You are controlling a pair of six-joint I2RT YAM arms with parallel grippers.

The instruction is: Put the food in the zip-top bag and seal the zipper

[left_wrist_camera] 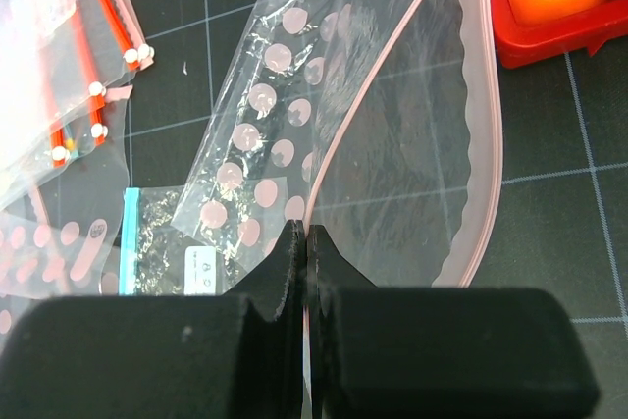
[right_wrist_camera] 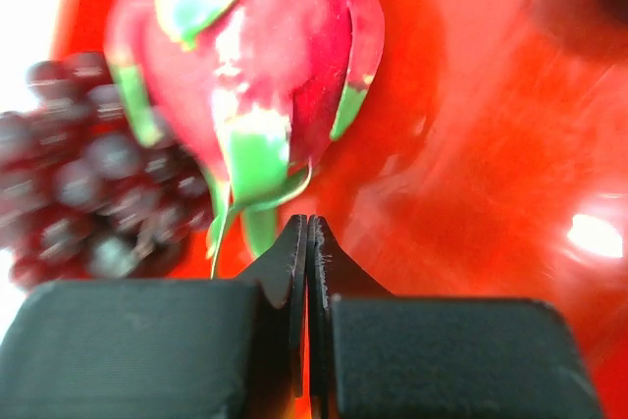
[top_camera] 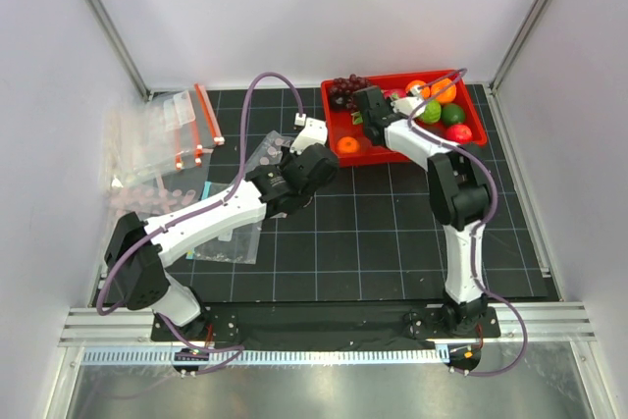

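The clear bag [left_wrist_camera: 397, 154] stands up from the table with its pink-edged mouth spread apart. My left gripper is shut on one edge of that mouth. Inside the red tray [right_wrist_camera: 491, 203], my right gripper is shut with nothing between its fingers. Just past its tips in the right wrist view lies a pink dragon fruit [right_wrist_camera: 260, 56] with green leaf ends. Dark grapes [right_wrist_camera: 108, 169] lie to its left. An orange fruit sits at the tray's near left corner.
More fruit fills the tray's right side: oranges [top_camera: 444, 91], a green fruit [top_camera: 430, 112], a dark green one [top_camera: 453, 115] and a red one [top_camera: 458, 133]. Other flat bags with orange strips [top_camera: 206, 115] lie at left. The dark mat [top_camera: 363, 233] before the tray is clear.
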